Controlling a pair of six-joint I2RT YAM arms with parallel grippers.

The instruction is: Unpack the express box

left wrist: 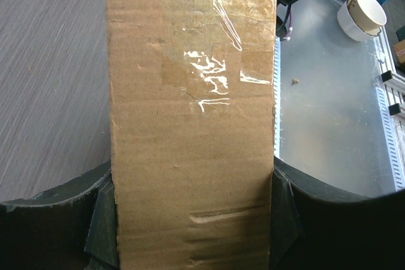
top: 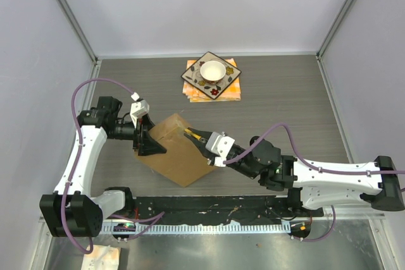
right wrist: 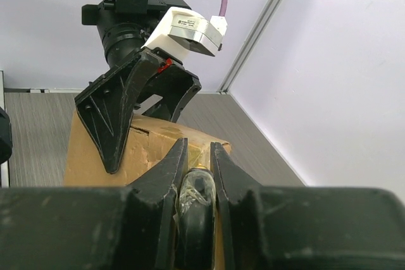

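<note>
The cardboard express box point(top: 180, 159) is tilted on the table, in the middle left of the top view. My left gripper is shut around it at the left; its brown taped face fills the middle of the left wrist view. My right gripper is shut at the box's upper edge on the right, with a dark object wrapped in clear film between its fingers, perhaps a tool or taped piece; I cannot tell. A yellow strip shows at that gripper in the top view.
A patterned board point(top: 196, 77) with a white bowl point(top: 212, 69) on it lies over orange checked cloth point(top: 230, 93) at the back. The table point(top: 285, 93) is clear to the right and back left. White walls enclose the sides and back.
</note>
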